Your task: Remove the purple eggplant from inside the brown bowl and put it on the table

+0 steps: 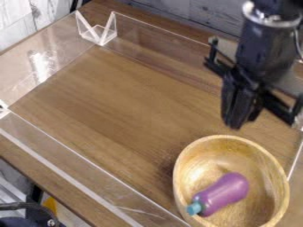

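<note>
The purple eggplant (225,192) lies inside the brown bowl (187,168) at the lower right, its teal stem end toward the bowl's near left wall. Blurred, my gripper (258,121) hangs at the upper right, raised over the far side of the bowl and clear of it. No object shows at its fingertips. Dark parts stand apart at its lower end, but the blur hides how the fingers stand.
Left of the bowl, the wooden table (119,111) is broad and bare. A clear wall (89,182) runs along its near left edge. One clear V-shaped corner piece (98,30) stands at the back left.
</note>
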